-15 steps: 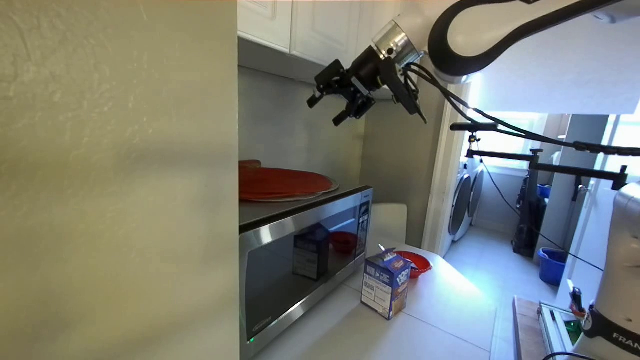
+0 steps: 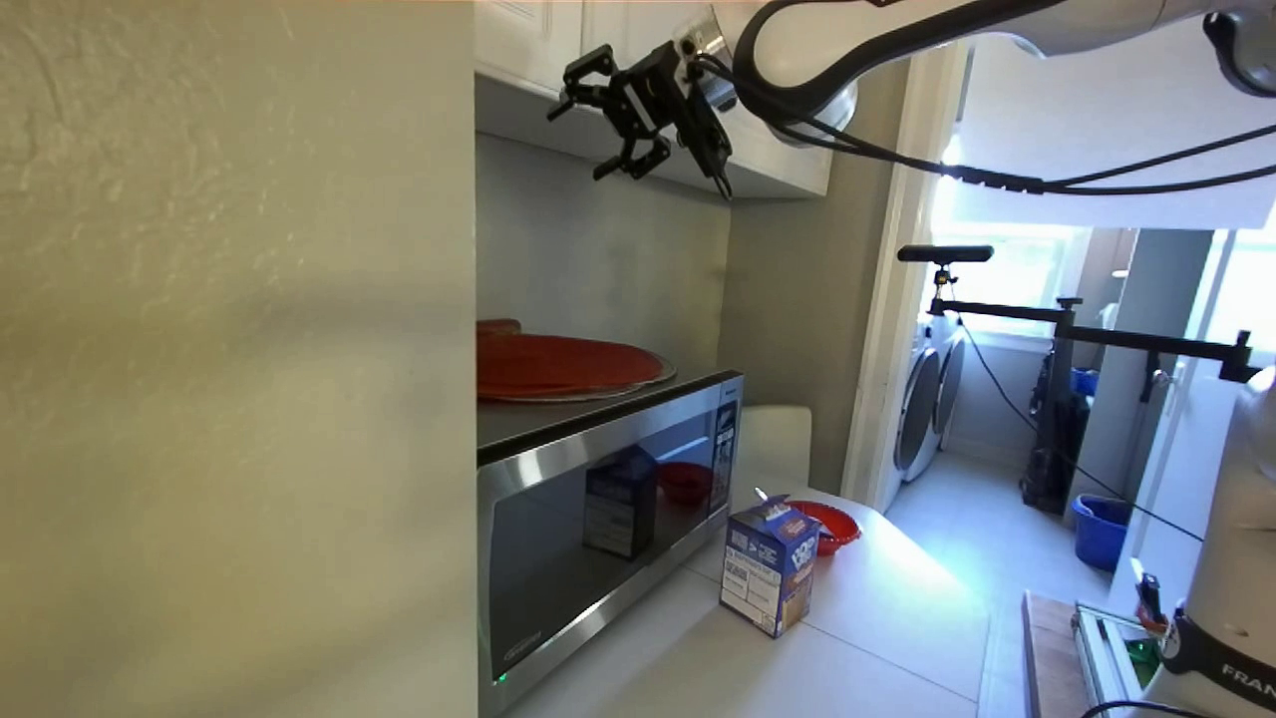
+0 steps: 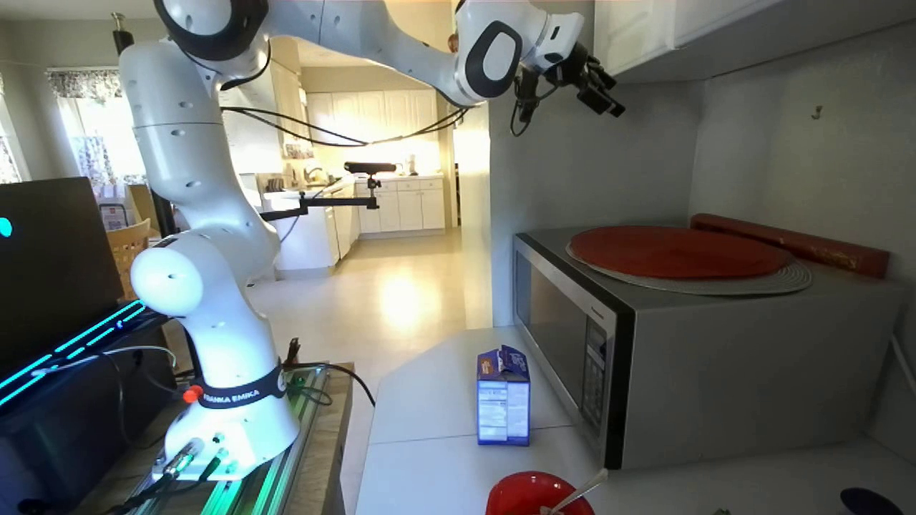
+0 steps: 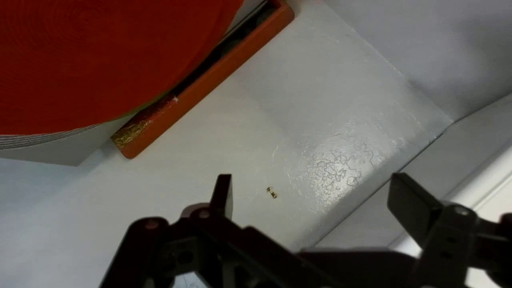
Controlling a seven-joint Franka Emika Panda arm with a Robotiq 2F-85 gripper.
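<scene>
My gripper (image 2: 585,142) is raised high above the microwave (image 2: 610,527), close to the white upper cabinets. Its fingers stand wide apart in the wrist view, and the grey wall with a small brass hook (image 4: 272,193) shows beyond them, along with the red mat and the reddish box. On top of the microwave lie a round red mat (image 3: 678,249) and a long reddish box (image 3: 790,243) against the wall. A blue and purple carton (image 2: 768,564) with its top flaps open stands upright on the white counter in front of the microwave. Beside it sits a red bowl (image 3: 529,495) with a utensil handle leaning over its rim.
The cabinet underside (image 3: 773,43) is close to the gripper, and a wall (image 4: 307,110) lies ahead of it. Bare counter (image 2: 885,610) extends in front of the carton. A camera on a stand (image 2: 945,253) is near the doorway.
The arm has moved up and to the left in exterior view 1, bringing the gripper nearer the cabinets, and the gripper has turned. The carton, bowl and mat have stayed in place.
</scene>
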